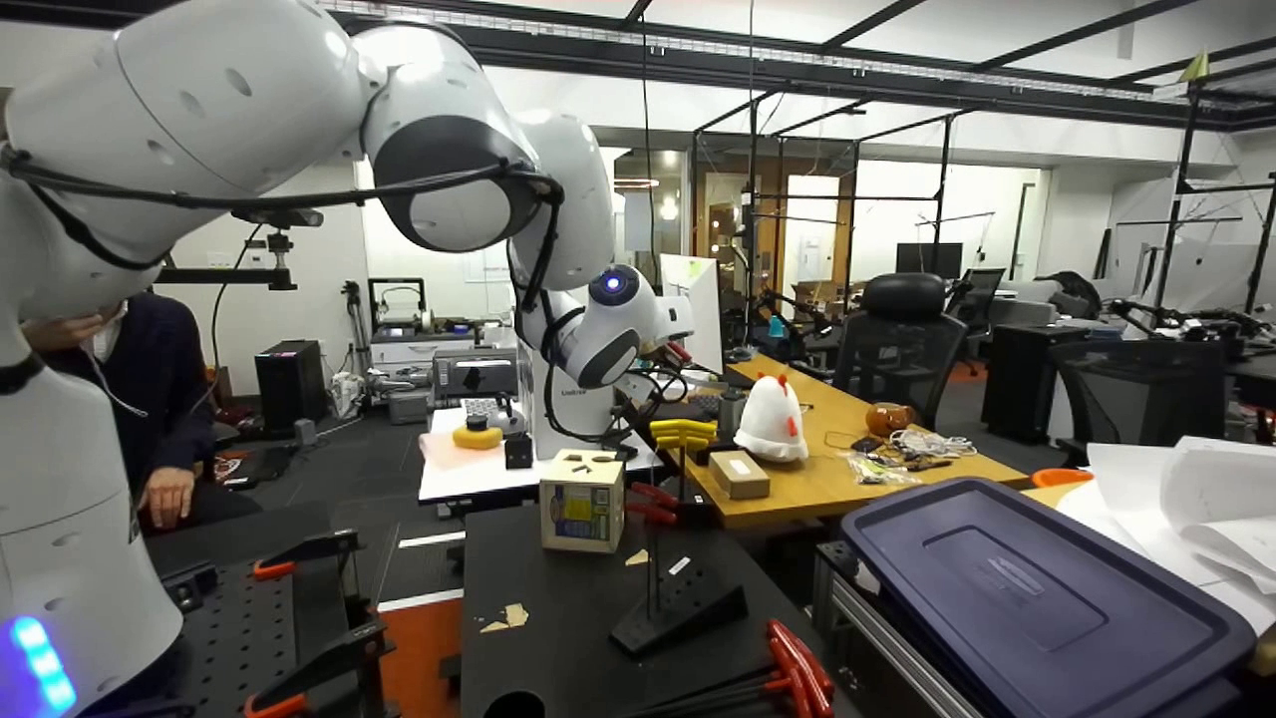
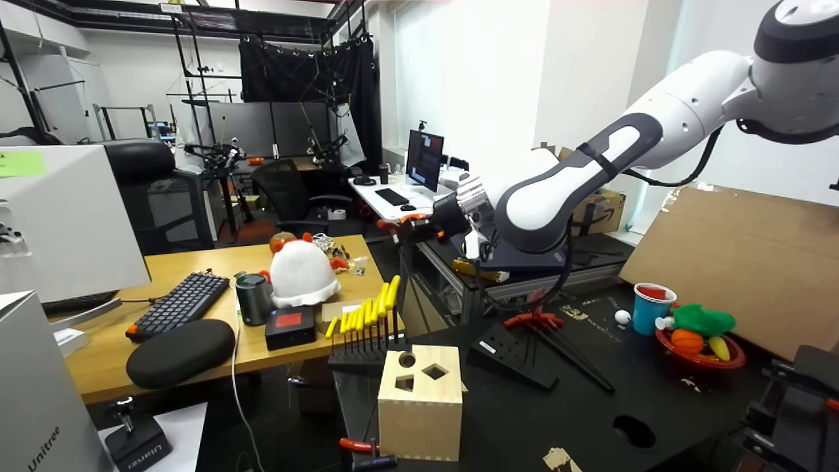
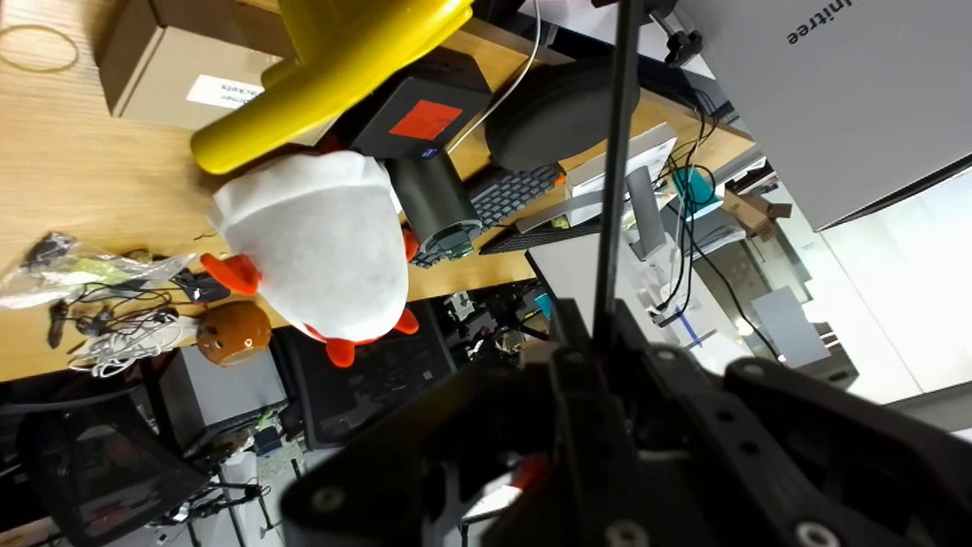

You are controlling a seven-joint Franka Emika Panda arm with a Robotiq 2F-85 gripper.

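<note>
In the wrist view my gripper is shut on a thin black rod (image 3: 615, 182), which runs up from between the fingers. It looks like the shaft of a hex key; a blurred patch of red shows lower among the gripper parts. From exterior view 2, my gripper (image 2: 410, 229) is above the black table's far side, with a bit of red (image 2: 387, 225) at its tip. The yellow-handled hex keys (image 2: 370, 313) stand in a holder below it. A second black holder (image 2: 511, 354) carries thin upright shafts.
A wooden shape box (image 2: 421, 405) stands at the table's near edge. Red-handled tools (image 2: 535, 320) lie beside the second holder. A blue cup (image 2: 651, 311) and a red bowl (image 2: 731, 355) of toys are farther right. A white plush (image 2: 303, 274) sits on the wooden desk.
</note>
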